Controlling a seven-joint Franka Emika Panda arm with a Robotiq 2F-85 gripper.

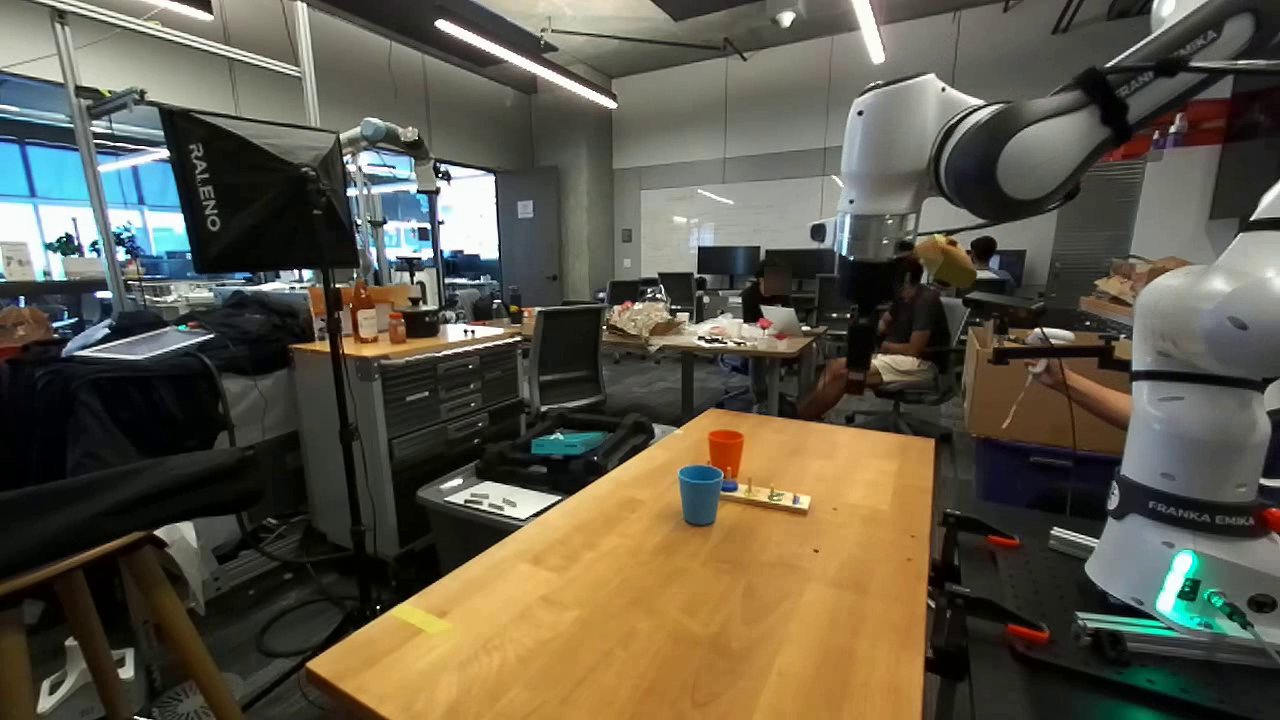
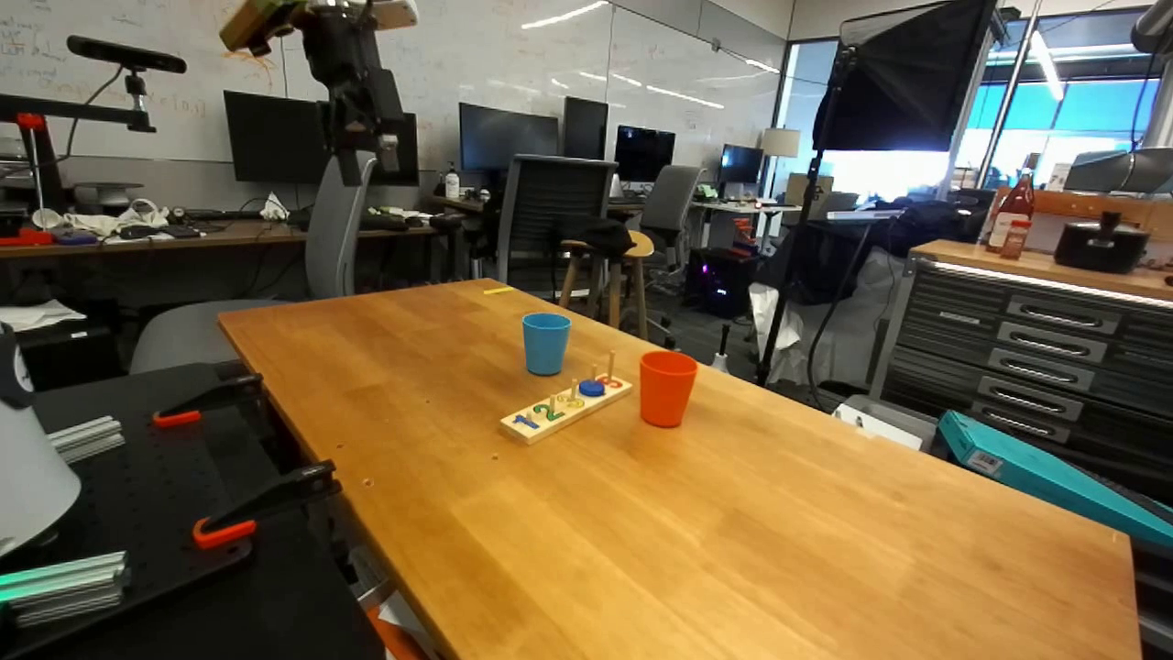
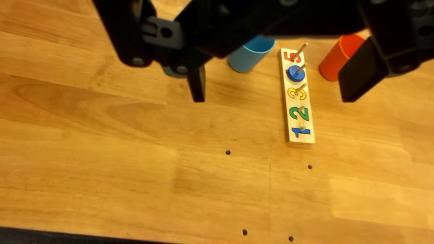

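Note:
My gripper hangs high above the table, its fingers wide apart and nothing between them. In the second exterior view the gripper is at upper left, well away from the cups. A wooden peg board numbered in colours lies flat on the table. One blue ring sits on it around a peg, between the 3 and the 5. Beside the board stand an upright blue cup and an upright orange cup, on opposite sides of it. The cups' insides are mostly hidden.
The wooden table is otherwise bare. Clamps grip the table edge by the robot base. A softbox lamp and a drawer cabinet stand off the table.

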